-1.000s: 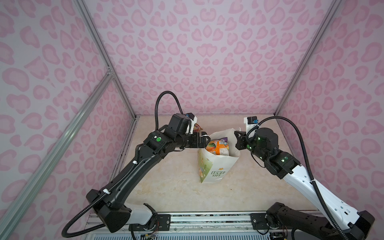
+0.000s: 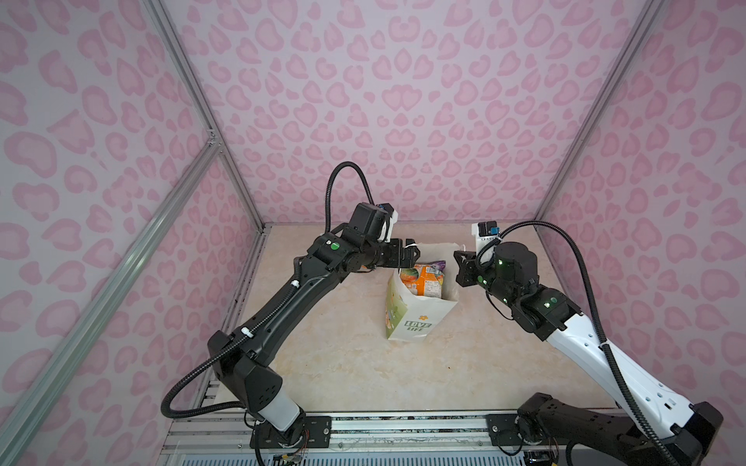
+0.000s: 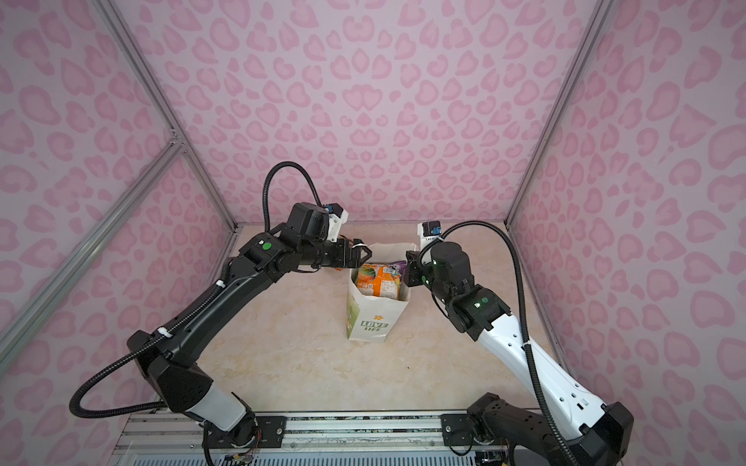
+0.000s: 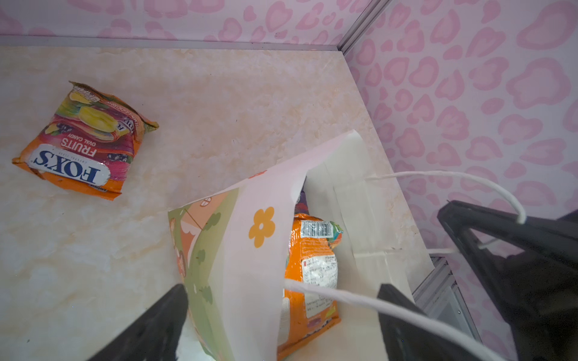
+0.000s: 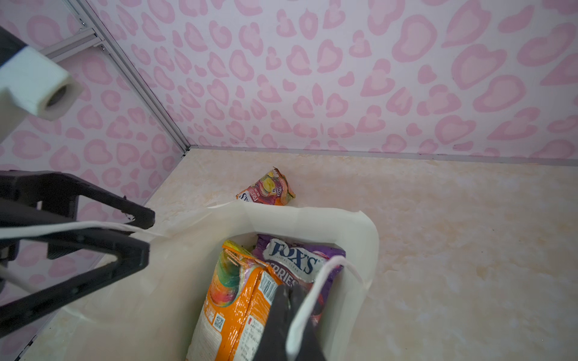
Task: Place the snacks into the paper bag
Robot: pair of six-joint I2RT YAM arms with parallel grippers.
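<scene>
The paper bag [image 2: 419,314] stands upright mid-table with its top open. Inside it are an orange candy pack [image 5: 237,300] and a purple Fox's Berries pack [image 5: 298,261]. My left gripper is open at the bag's left rim with no pack between its fingers; a white handle [image 4: 367,302] crosses one finger. At the right rim, my right gripper is shut, the other end of a white handle [image 5: 316,291] looped around it. A Fox's Fruits pack [image 4: 84,141] lies on the table behind and left of the bag, apart from it.
The tabletop [image 2: 311,341] is bare left and in front of the bag. Free room also shows to its right [image 5: 457,258]. Pink patterned walls [image 2: 404,93] close off the back and sides.
Both the bag and my left arm are farther back than a second ago, the bag turned. Now both are farther back and the bag's front faces more forward. My right gripper has barely moved.
</scene>
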